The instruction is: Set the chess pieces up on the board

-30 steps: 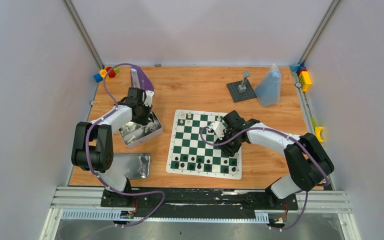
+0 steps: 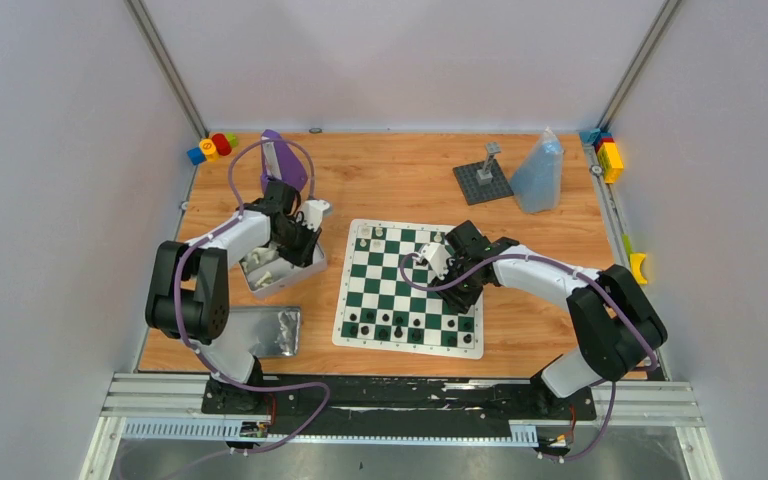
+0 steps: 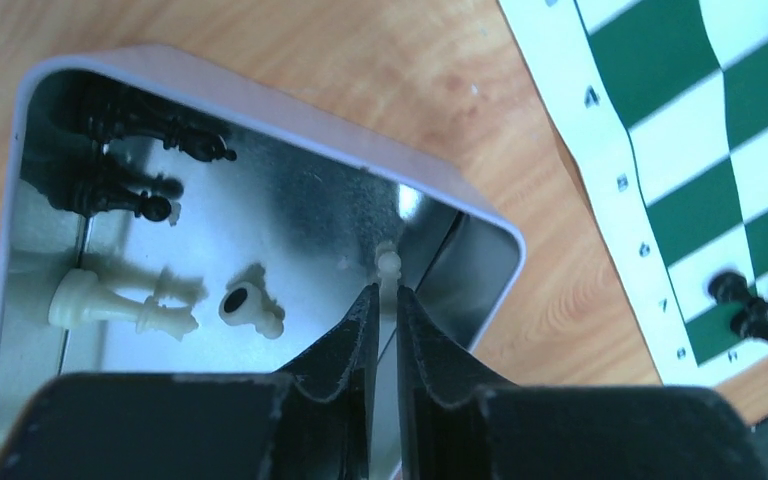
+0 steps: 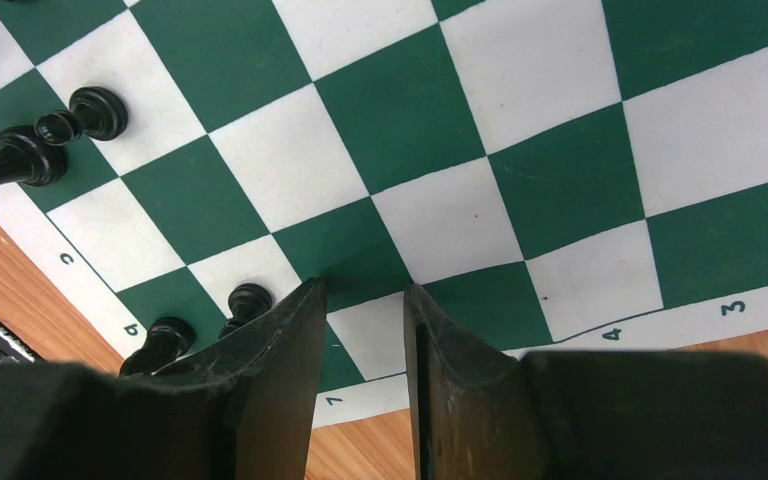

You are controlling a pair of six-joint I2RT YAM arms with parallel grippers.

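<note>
My left gripper is over the open box, its fingertips close around a small white chess piece. White pieces and black pieces lie in the box. My right gripper is over the green-and-white board, fingers slightly apart with nothing seen between them. Black pieces stand along the board's near side; a few pale pieces stand at its far left, and the right arm hides part of the board.
A metal tray lies near left, a purple object behind the box. A dark plate with a stand and a blue bag are at back right. Table space is clear behind the board.
My left gripper has moved right and toward the front over the box, its wrist turning. The right arm shows no visible change.
</note>
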